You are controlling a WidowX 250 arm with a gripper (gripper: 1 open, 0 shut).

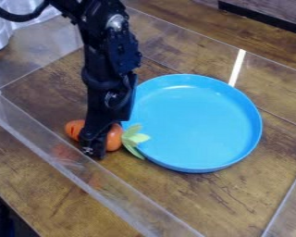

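My black gripper [96, 130] is lowered over an orange toy carrot [77, 130] with pale green leaves [134, 139], its fingers down around the carrot's body. The carrot lies at the left of a blue plate [194, 125], behind the clear front wall. The fingertips are dark and partly hidden, and I cannot tell whether they touch the carrot.
A wooden surface [176, 204] surrounds the plate, with clear panels along the lower left and right. A white object [0, 23] stands at the top left. The wood behind the plate is clear.
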